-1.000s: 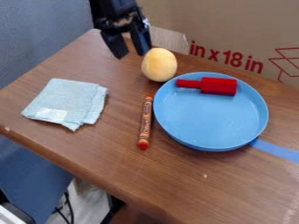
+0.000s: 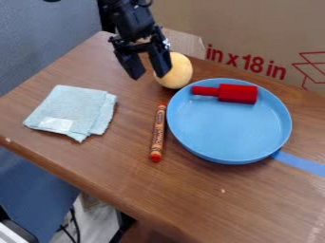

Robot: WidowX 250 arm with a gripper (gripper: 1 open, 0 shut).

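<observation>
My black gripper (image 2: 147, 65) hangs open over the back of the wooden table, just left of a round yellow object (image 2: 177, 72), with nothing seen between its fingers. A blue plate (image 2: 229, 133) holds a red roller-like object (image 2: 234, 93) near its back rim. An orange marker (image 2: 158, 135) lies left of the plate. A folded pale blue cloth (image 2: 71, 113) lies at the left.
A cardboard box (image 2: 267, 38) stands behind the table. Blue tape (image 2: 301, 163) runs to the right edge. The table (image 2: 127, 195) has bare space at the front and between cloth and marker.
The gripper has moved slightly down toward the table beside the yellow object. The objects on the table look unchanged.
</observation>
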